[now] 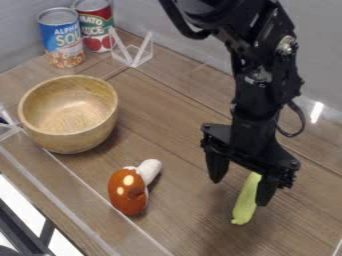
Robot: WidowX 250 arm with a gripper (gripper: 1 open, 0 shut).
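Note:
The black gripper (246, 168) hangs over the right part of the wooden table, its fingers spread open. Just below and between its fingers lies a pale green elongated object (245, 205), its upper end partly hidden by the gripper; whether they touch I cannot tell. An orange-red toy (128, 192) with a white stem lies to the left, apart from the gripper.
A wooden bowl (68, 128) sits at the left. Two cans, a blue one (62, 40) and a red one (98, 25), stand at the back left corner. The middle of the table (154, 115) is clear, with a wall behind.

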